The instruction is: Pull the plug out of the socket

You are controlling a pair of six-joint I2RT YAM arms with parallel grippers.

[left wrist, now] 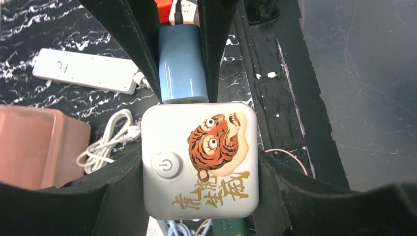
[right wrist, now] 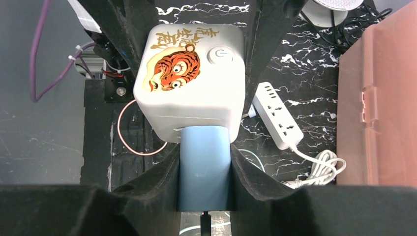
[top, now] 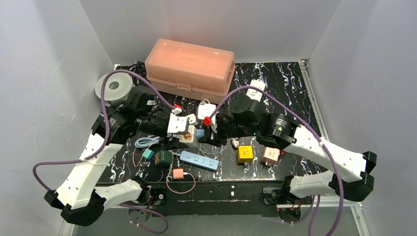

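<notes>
A white cube socket (left wrist: 167, 196) with a tiger picture and a power button hangs above the table, my left gripper shut on its sides. The blue plug (right wrist: 204, 162) sits against one face of the socket, its dark cord pointing away. My right gripper is shut on the plug, one finger pressed to each side. In the left wrist view, the plug (left wrist: 183, 64) touches the socket's edge; its prongs are hidden. From above, the socket (top: 188, 137) and plug (top: 200, 133) lie between the two grippers.
A pink box (top: 189, 66) stands at the back. Below lie a blue power strip (top: 198, 161), a yellow cube (top: 245, 154), a pink cube (top: 270, 156) and a dark green block (top: 163, 158). A white power strip (right wrist: 278, 115) and its coiled cord are nearby.
</notes>
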